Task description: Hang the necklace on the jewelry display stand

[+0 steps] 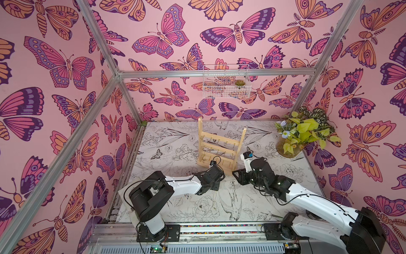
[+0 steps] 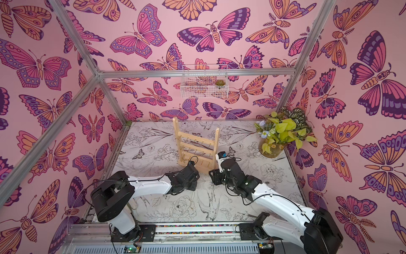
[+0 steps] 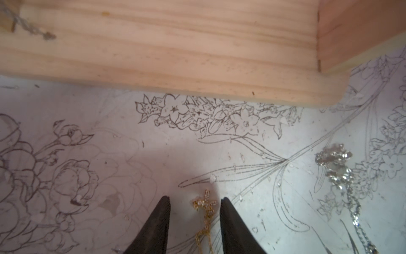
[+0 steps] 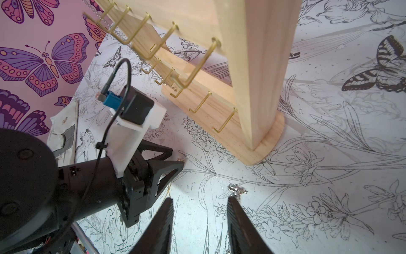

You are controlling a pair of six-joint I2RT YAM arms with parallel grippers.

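Note:
The wooden jewelry stand stands at mid-table, with rows of brass hooks in the right wrist view. On the tabletop before it lies a gold necklace with a small cross at its end. My left gripper is part open, and that end shows between its fingertips; no grip on it is visible. A silver necklace lies farther right. In the right wrist view its clustered end appears just beyond the right finger of my right gripper, which is part open with nothing held.
At the stand's left, a silver chain shows against the base. Both arms are close together in front of the stand. A potted plant occupies the back right; the table's left rear is clear.

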